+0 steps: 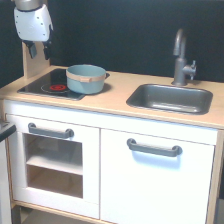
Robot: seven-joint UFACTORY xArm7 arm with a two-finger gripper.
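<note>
My gripper (38, 47) hangs at the upper left, in front of the dark wall and above the back left of the counter. Its two dark fingertips stand apart, and no object shows between them. To its lower right, a blue-grey pot (86, 80) with brownish handles stands upright, well apart from the gripper. The pot is at the right edge of the black stove top (45, 88), which has red burner rings.
A metal sink (171, 97) with a grey faucet (180, 62) occupies the right of the wooden counter (113, 97). Below are a white glazed door (50, 144) and a white cabinet door (150, 185), both with dark handles. Bare counter lies between pot and sink.
</note>
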